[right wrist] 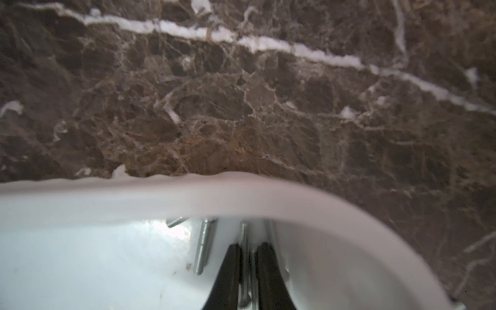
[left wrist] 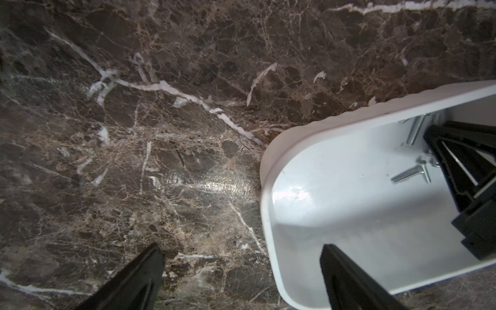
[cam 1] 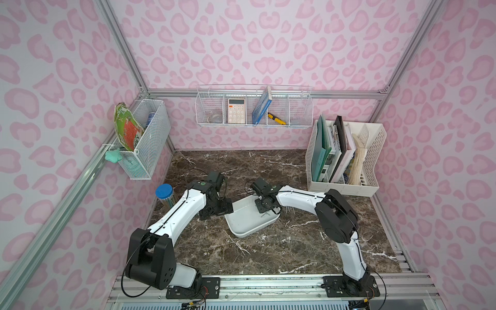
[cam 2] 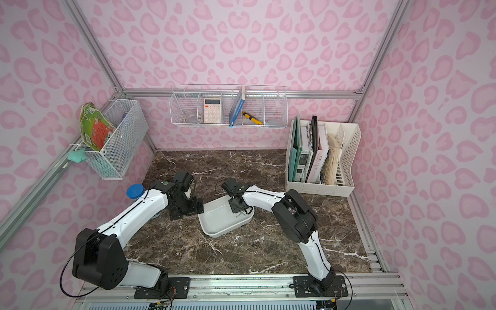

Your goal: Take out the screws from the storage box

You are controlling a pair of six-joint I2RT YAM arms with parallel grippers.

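Note:
The white storage box (cam 1: 245, 221) sits mid-table between the two arms. Inside it, several silver screws lie near its far wall, such as one screw (left wrist: 408, 174) by itself in the left wrist view. My right gripper reaches down into the box, its fingertips (right wrist: 264, 253) only slightly apart. Two upright-looking screws (right wrist: 245, 235) show between those fingers; whether they are gripped is unclear. Another screw (right wrist: 204, 248) lies just left of them. My left gripper is open and empty, with one finger over the box's near-left rim and the other over bare table.
A blue-lidded jar (cam 1: 164, 191) stands at the table's left side. At the back right is a white file holder (cam 1: 341, 189) with books. Wire baskets (cam 1: 210, 124) hang on the back and left walls. The table's front right is clear.

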